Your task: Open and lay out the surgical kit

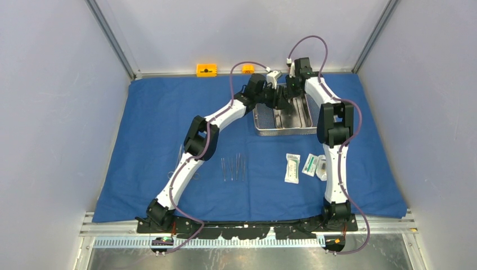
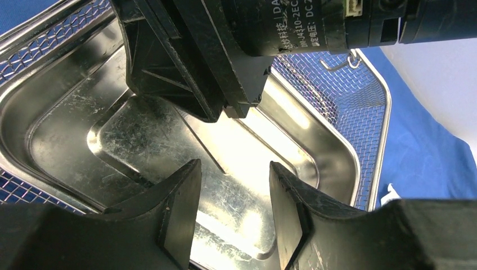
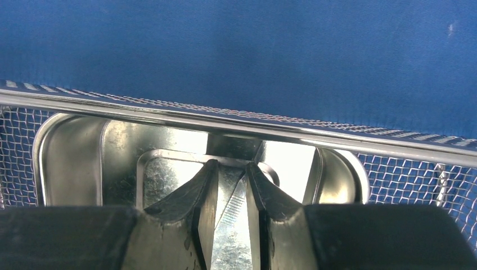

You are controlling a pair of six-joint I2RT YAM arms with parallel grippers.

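A wire mesh basket (image 1: 271, 131) holds a steel tray (image 2: 140, 140) with a thin slender item (image 3: 232, 207) inside. My left gripper is over the tray, open, with the tray and one end of the thin item visible between its fingers. My right gripper is at the basket's far side, just inside the rim (image 3: 169, 118), part open with a narrow gap between its fingers; whether it touches anything is unclear. In the left wrist view the right arm's body hides the tray's far part.
On the blue cloth (image 1: 146, 124) thin instruments (image 1: 232, 167) lie front centre, scissor-like tools (image 1: 178, 157) at left, and several packets (image 1: 292, 167) at front right. Orange blocks (image 1: 206, 70) stand at the back. The far left of the cloth is largely clear.
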